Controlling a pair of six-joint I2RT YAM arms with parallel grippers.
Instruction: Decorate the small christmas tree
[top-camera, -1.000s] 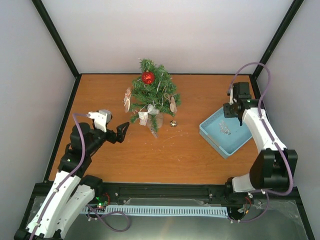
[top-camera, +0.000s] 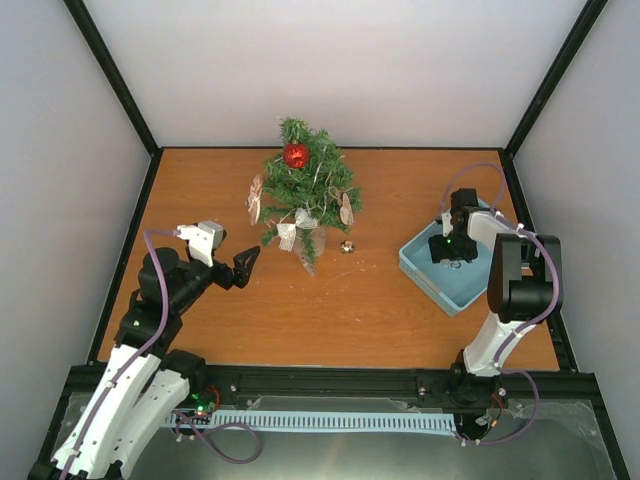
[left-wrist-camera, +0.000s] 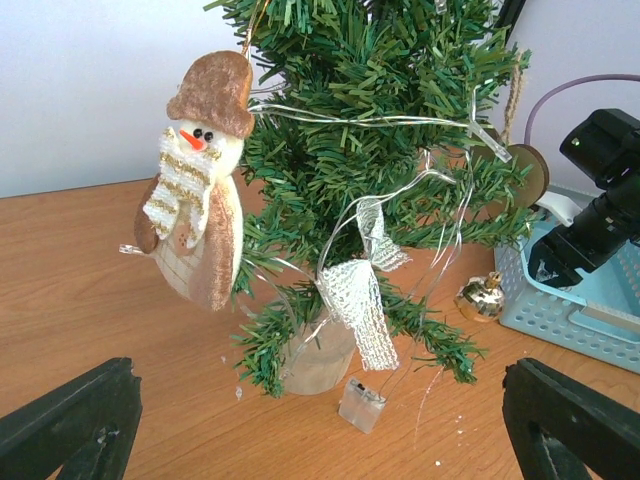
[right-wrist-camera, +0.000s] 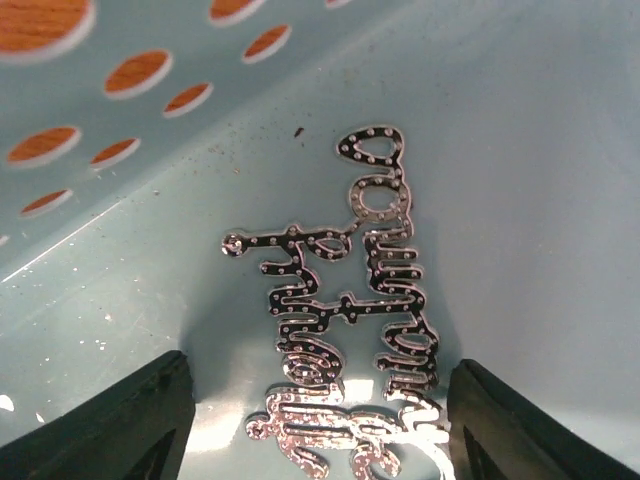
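Note:
The small Christmas tree (top-camera: 305, 190) stands mid-table, carrying a red ball (top-camera: 295, 155), a snowman (left-wrist-camera: 195, 200) and a white lace bow (left-wrist-camera: 355, 300). My left gripper (top-camera: 243, 268) hangs open left of the tree, nothing between its fingers. My right gripper (top-camera: 443, 250) is down inside the blue bin (top-camera: 430, 288). In the right wrist view a shiny, dotted metal word ornament (right-wrist-camera: 400, 310) lies on the bin floor, its lower end between the spaced fingertips of that gripper; whether they touch it is unclear.
A small gold bell (top-camera: 347, 247) lies right of the tree base. A clear battery box (left-wrist-camera: 362, 405) rests by the base. Bare table (top-camera: 350, 320) spreads across the front between the arms.
My right arm has come down and toward the front left into the bin, over the ornament. The left arm and tree are unchanged.

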